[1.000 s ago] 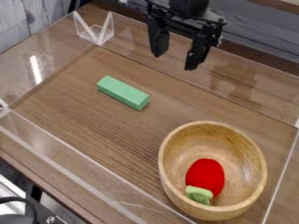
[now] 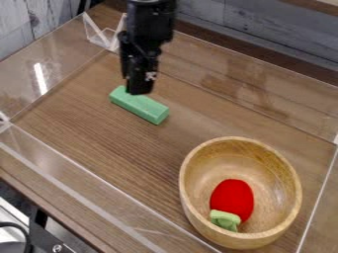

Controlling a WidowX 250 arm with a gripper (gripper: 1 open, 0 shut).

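Note:
My gripper [image 2: 136,71] is over the upper middle-left of the table, fingers pointing down, just above and behind a green block [image 2: 138,105] lying diagonally on the wood. Whether the fingers are open or shut is hard to make out. A wooden bowl [image 2: 203,163] at the lower right holds a red object [image 2: 231,201] with a green end.
The wooden table [image 2: 93,158] has free room at left, centre and right. A clear object stands near the left edge, partly out of view, and a dark cable lies at the lower left corner.
My arm has moved left from the upper right to above the green block, its fingers still pointing down. The block and the bowl with its contents have not moved.

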